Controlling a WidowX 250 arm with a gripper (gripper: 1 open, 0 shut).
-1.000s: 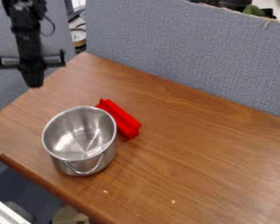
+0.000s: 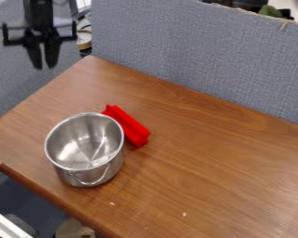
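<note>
A steel pot (image 2: pixel 85 149) stands upright on the wooden table near its left front edge, with a handle at its front. Just right of it, toward the back, a red cylindrical object (image 2: pixel 127 125) lies on the table. My gripper (image 2: pixel 44 58) is at the upper left, raised by the back left corner, dark and blurred, well away from both objects; its fingers look shut, with nothing visible between them.
Grey padded walls (image 2: pixel 201 56) border the table at the back and left. The wooden table (image 2: pixel 226 167) is bare across its right half and middle back. Some clutter sits beyond the back wall and at the lower left.
My gripper has shifted slightly over the last second, rising to a higher spot in the view. The pot and red object have not moved.
</note>
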